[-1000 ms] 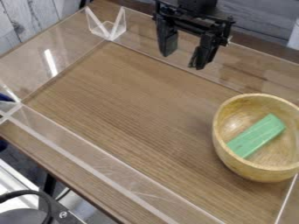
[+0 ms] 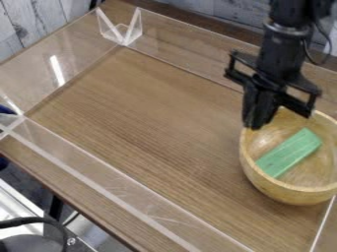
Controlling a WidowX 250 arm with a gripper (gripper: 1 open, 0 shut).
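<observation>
My black gripper [image 2: 263,98] hangs at the right of the camera view, over the back rim of a round wooden bowl [image 2: 262,179]. Its fingers are motion-blurred and I see nothing clearly held between them. A green rectangular object [image 2: 290,153] lies inside the bowl.
The wooden table [image 2: 125,113] is mostly clear at the centre and left. Clear plastic panels border its left and back parts, with a small clear plastic piece [image 2: 121,28] at the back left. A black cable [image 2: 33,221] is at the lower left corner.
My gripper has moved right and down from the back middle of the table to above the bowl's back rim. The bowl and green object look unmoved.
</observation>
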